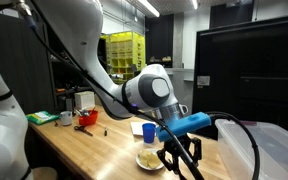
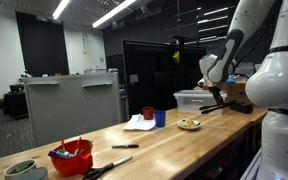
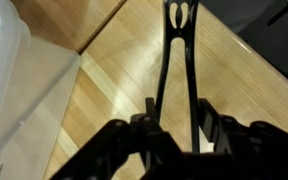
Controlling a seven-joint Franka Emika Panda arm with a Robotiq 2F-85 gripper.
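A black pair of tongs [image 3: 178, 50] with a slotted head stretches away from the camera in the wrist view. Their two arms run back between the fingers of my gripper, which is shut on them, and the tips look pressed together. In exterior view 1 the gripper [image 1: 178, 150] is a dark shape at the right, beside a white plate [image 1: 150, 160] of pale yellow food. Exterior view 2 has the tongs [image 2: 220, 105] above the table, to the right of the plate [image 2: 189, 125] and apart from it.
A blue cup [image 2: 160, 118], a red cup [image 2: 148, 113] and a white cloth [image 2: 138, 123] lie behind the plate. Further along are a red bowl [image 2: 72, 157] with utensils and a pair of scissors. A clear bin [image 3: 29, 80] borders the left in the wrist view.
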